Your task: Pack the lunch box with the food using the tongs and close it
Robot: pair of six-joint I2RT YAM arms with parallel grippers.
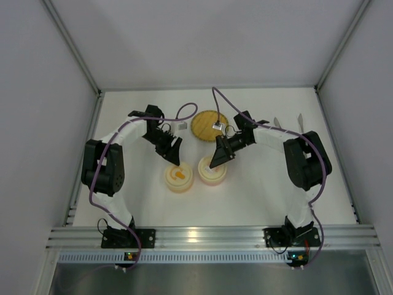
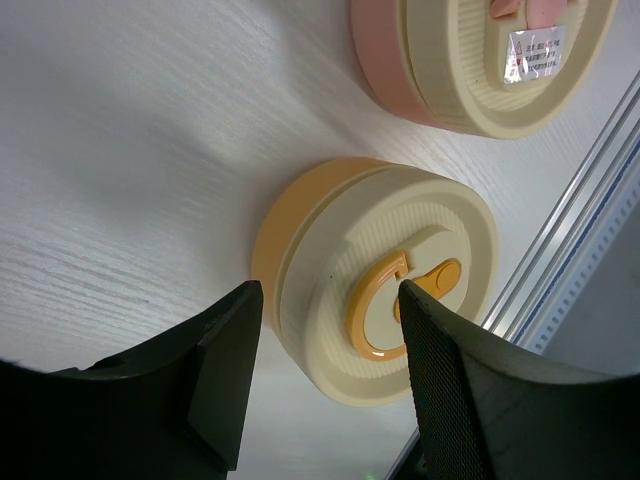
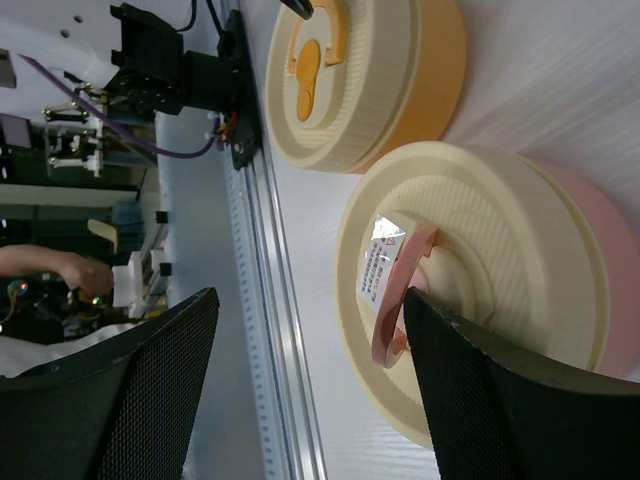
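Observation:
Two round cream-lidded lunch boxes stand on the table: an orange-based one (image 2: 310, 250) below my left gripper, and a pink-based one (image 3: 530, 260) under my right gripper. The left gripper's fingers are apart, with nothing clearly between them, just above the orange box. My right gripper is open, one finger at the pink latch (image 3: 390, 310), which stands raised from the lid beside a white label (image 3: 380, 262).
A round wooden board (image 1: 206, 123) lies behind the boxes. Metal utensils (image 1: 300, 121) lie at the back right. A metal rail (image 1: 202, 230) runs along the front edge; the table's front middle is clear.

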